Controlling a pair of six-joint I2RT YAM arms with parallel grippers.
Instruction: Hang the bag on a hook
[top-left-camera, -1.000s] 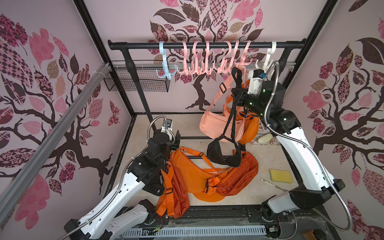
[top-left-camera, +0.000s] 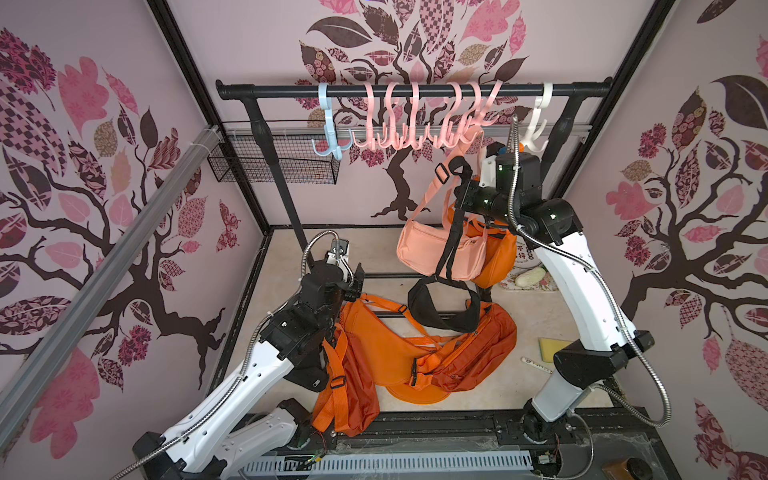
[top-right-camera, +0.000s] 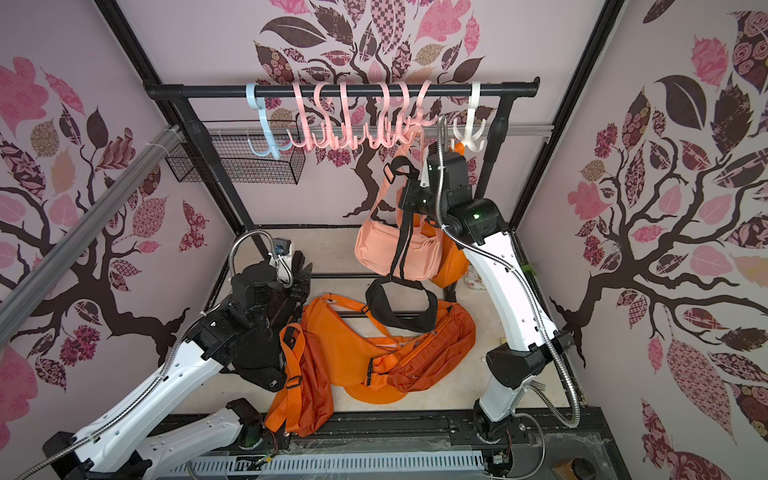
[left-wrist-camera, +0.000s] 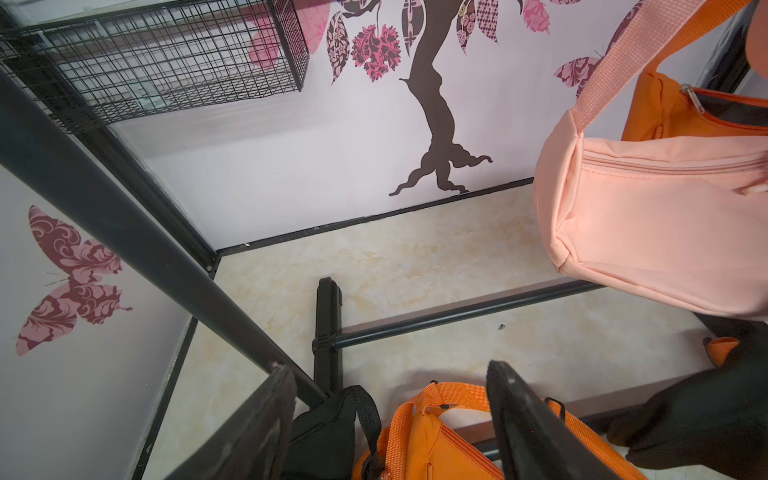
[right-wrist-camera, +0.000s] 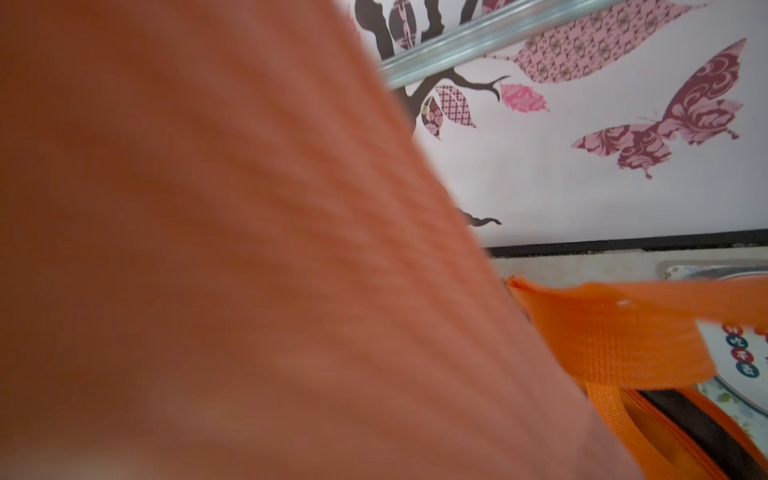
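Observation:
A black bag hangs by its long strap from my right gripper, which is shut on it just below the pink hooks on the rail. Behind it a pink bag and an orange bag hang from the rail. In the right wrist view a blurred pink surface fills the left half, hiding the fingers. My left gripper stands open low at the left, above the bags on the floor, with nothing between its fingers.
A blue hook and white hook flank the pink ones. A wire basket hangs at the back left. Orange bags and another black bag lie on the floor, below the rack.
My right gripper has moved left and slightly up with the black strap; the bag below has shifted and turned. The left arm has barely moved.

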